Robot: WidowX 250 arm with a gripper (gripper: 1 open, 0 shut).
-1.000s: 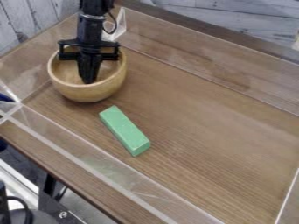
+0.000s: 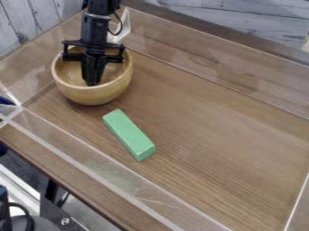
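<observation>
A black robot arm reaches down from the top of the view, and its gripper [image 2: 92,65] is inside a round wooden bowl [image 2: 97,90] at the upper left of the table. The fingertips are low in the bowl and small in the view; whether they hold anything cannot be made out. A green block [image 2: 128,133] lies on the table below and to the right of the bowl.
The wooden table [image 2: 218,126] is bare to the right. A white wooden wall [image 2: 273,18] stands behind it. Cables and dark objects lie off the table's lower left edge.
The arm and gripper have shifted very slightly to the right, along with the bowl. The green block looks unmoved.
</observation>
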